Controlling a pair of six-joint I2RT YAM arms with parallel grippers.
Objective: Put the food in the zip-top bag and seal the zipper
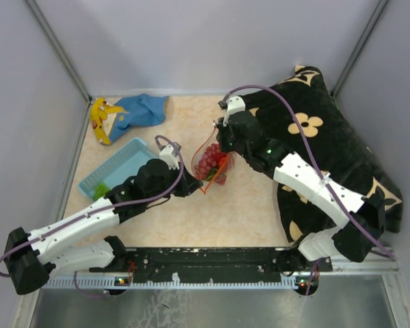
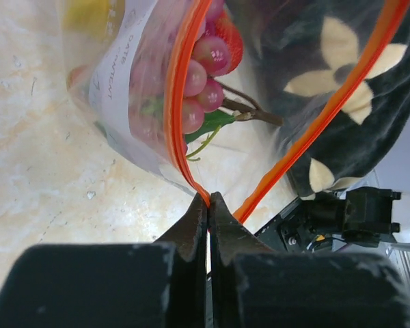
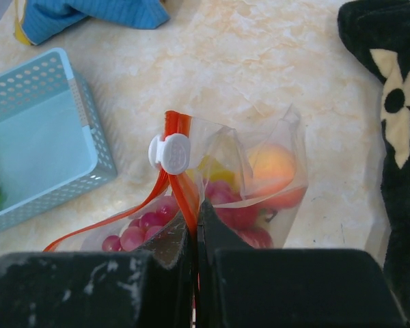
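The zip bag (image 1: 212, 164) stands on the table holding red grapes, a green leaf, a red piece, and, in the right wrist view, an orange fruit (image 3: 270, 164) and something yellow. My left gripper is shut on the bag's orange zipper edge at the lower end of the opening. My right gripper is shut on the zipper edge at the other end, just below the white slider (image 3: 169, 153). The bag's mouth gapes between the two grippers.
A blue basket (image 3: 41, 130) with some green food stands at left. A blue and yellow cloth (image 1: 130, 119) lies at back left, and a black flowered cloth (image 1: 314, 143) covers the right side. The front table area is clear.
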